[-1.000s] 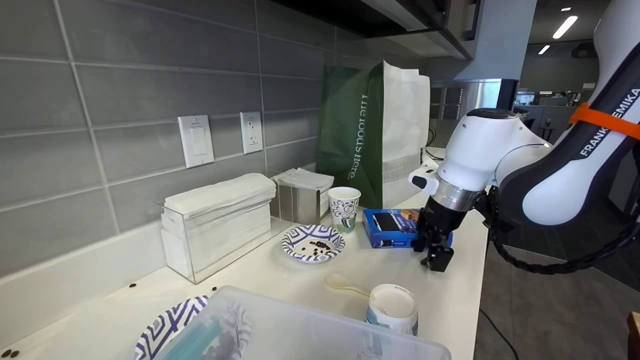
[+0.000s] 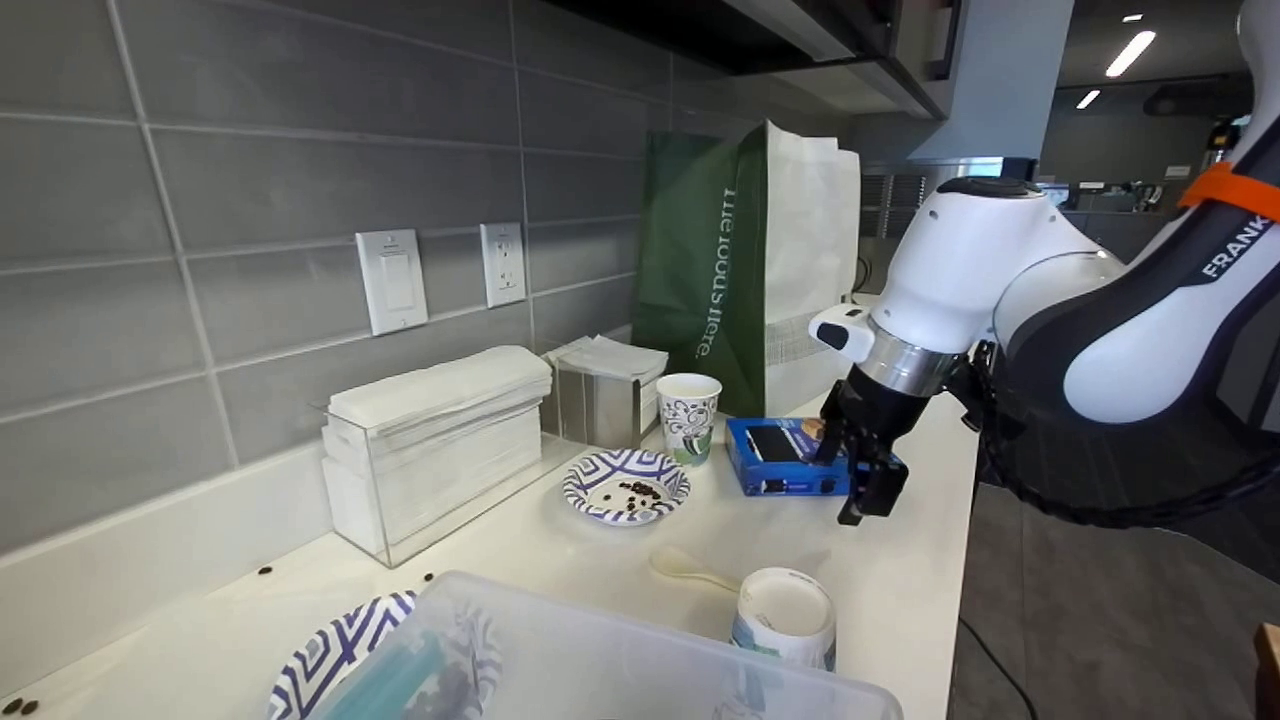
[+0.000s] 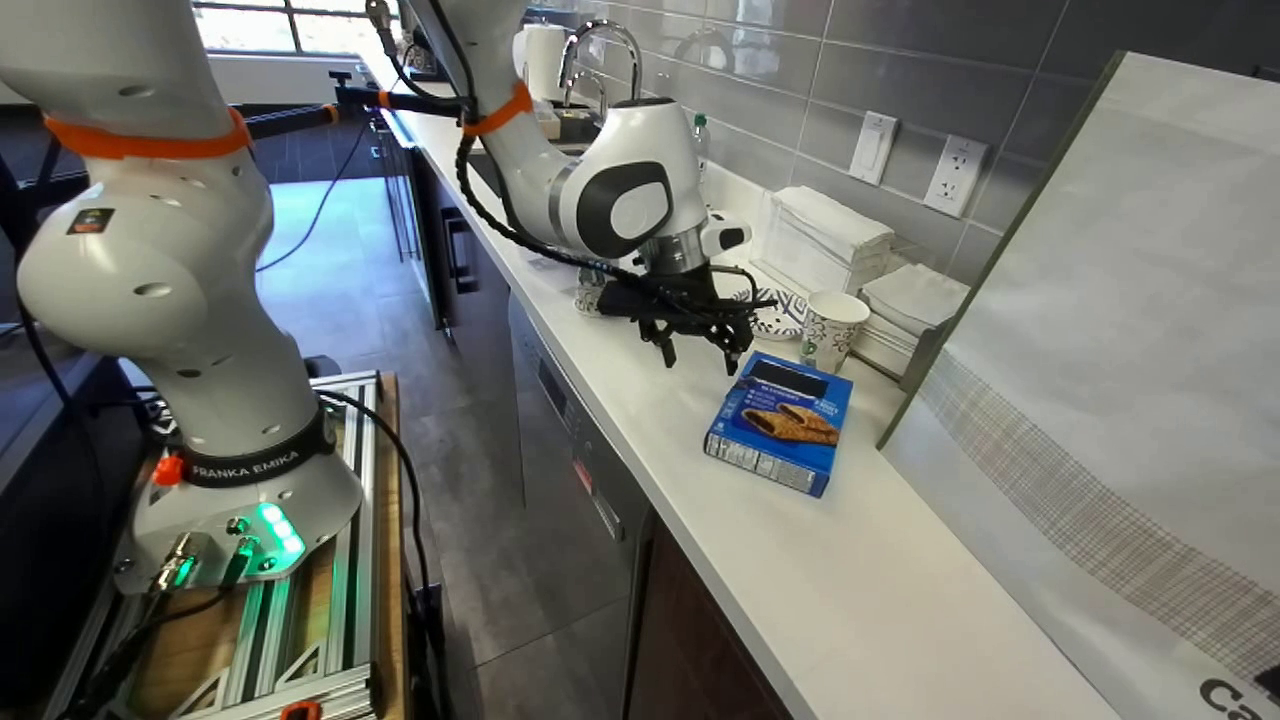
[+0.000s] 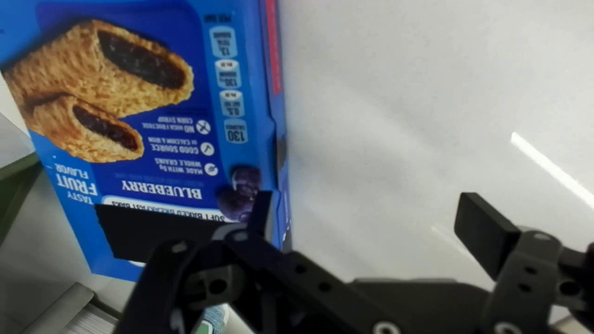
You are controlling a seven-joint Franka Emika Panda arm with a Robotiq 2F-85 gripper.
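Note:
My gripper is open with nothing between its fingers, above the white counter beside a blue box of blueberry bars (image 4: 156,105). In the wrist view the left finger overlaps the box's near edge, while the right finger (image 4: 484,234) is over bare counter. The box (image 3: 782,422) lies flat in exterior view 2, with the gripper (image 3: 699,358) near its far-left corner. From exterior view 1, the gripper (image 2: 846,486) partly hides the right part of the box (image 2: 768,456). Whether a finger touches the box cannot be told.
Behind the box stands a large paper bag (image 2: 813,264). A patterned cup (image 2: 689,414), a bowl (image 2: 583,492) with dark beans, a spoon (image 2: 686,564) and an upturned cup (image 2: 786,606) are nearby. A clear bin (image 2: 624,660) occupies the front. Counter right of the box is free.
My gripper has risen and shifted slightly left in exterior view 1, turning a little. The arm's upper link has swung up. The box has not visibly moved.

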